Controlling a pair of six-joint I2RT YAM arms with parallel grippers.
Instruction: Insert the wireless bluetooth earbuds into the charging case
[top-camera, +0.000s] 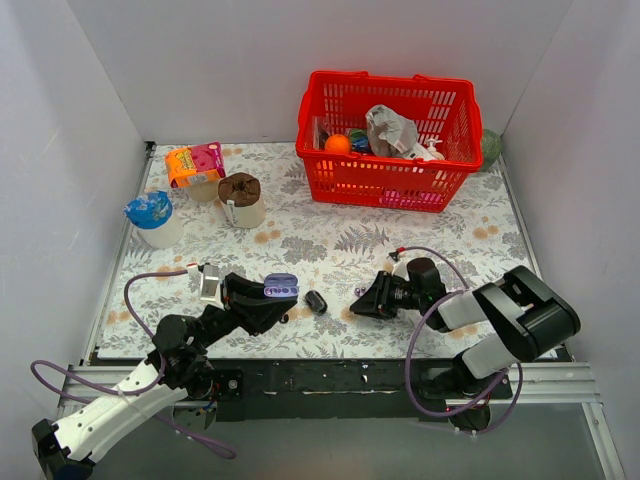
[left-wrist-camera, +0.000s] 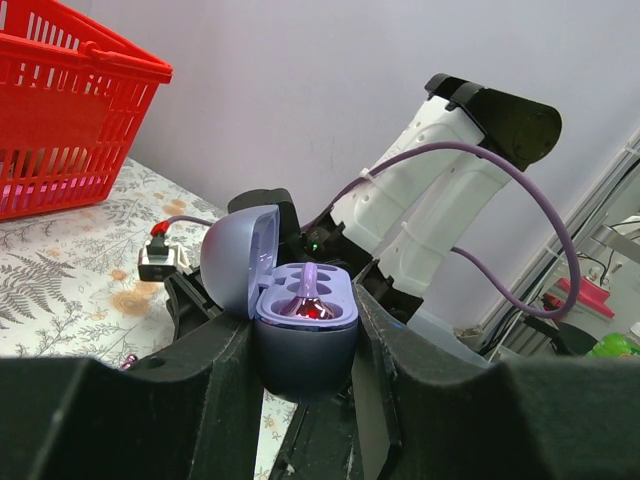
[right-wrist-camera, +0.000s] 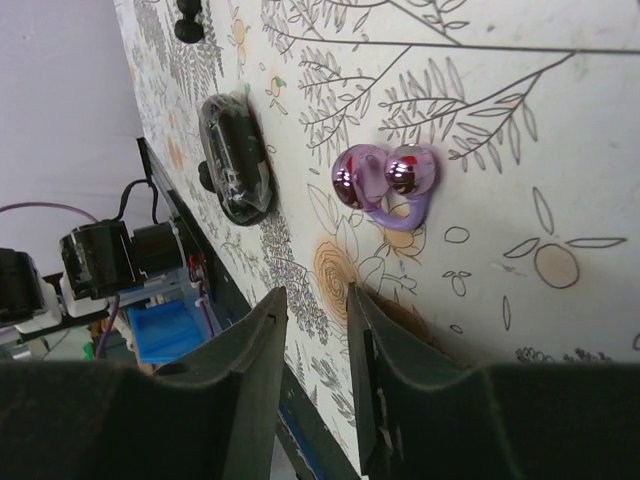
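Observation:
A purple charging case (left-wrist-camera: 305, 345), lid raised, is clamped in my left gripper. In its tray stands a purple post with a shiny red part at its base; whether that is a seated earbud I cannot tell. The top view shows the case (top-camera: 281, 287) held above the table by the left gripper (top-camera: 272, 300). A purple earbud (right-wrist-camera: 395, 185) with two shiny pinkish balls joined by a curved band lies on the floral cloth. My right gripper is part open beside it, nothing between its fingers. From above, the earbud (top-camera: 360, 291) is by the right fingertips.
A small dark object (top-camera: 316, 302) in clear wrapping lies between the two grippers. The red basket (top-camera: 390, 185) stands at the back, while containers and a snack pack (top-camera: 195, 163) occupy the back left. Mid-table cloth is clear.

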